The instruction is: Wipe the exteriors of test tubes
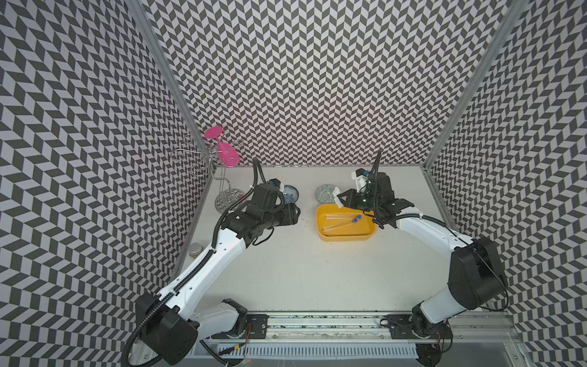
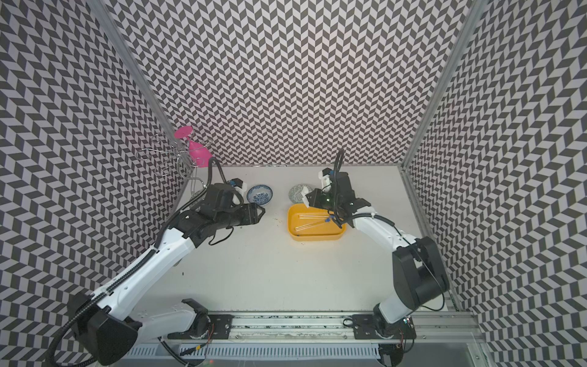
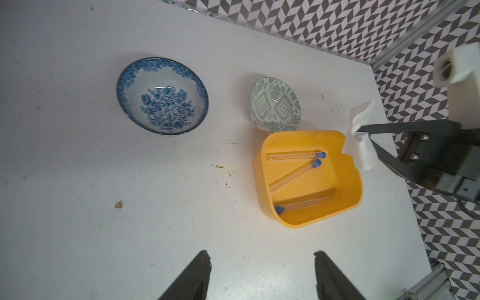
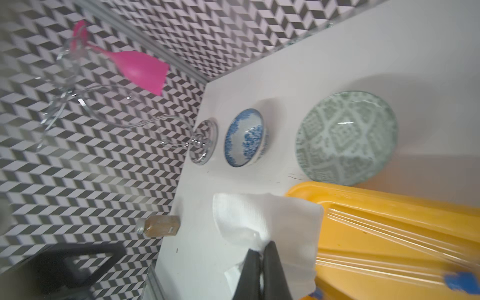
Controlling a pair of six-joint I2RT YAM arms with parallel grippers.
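Observation:
An orange tray (image 3: pixel 341 200) holds several clear tubes with blue caps (image 3: pixel 297 155). A white cloth (image 4: pixel 267 220) is pinched in my right gripper, which is shut on it and held above the tray's back part. My left gripper hangs over the table to the left of the tray, its fingertips apart with nothing between them.
A blue-patterned bowl (image 3: pixel 162 100) and a green-patterned bowl (image 3: pixel 275 102) stand behind the tray. A wire stand with an upside-down pink wine glass (image 1: pixel 227 154) is at the back left, a small container (image 1: pixel 195 249) at the left. The front of the table is clear.

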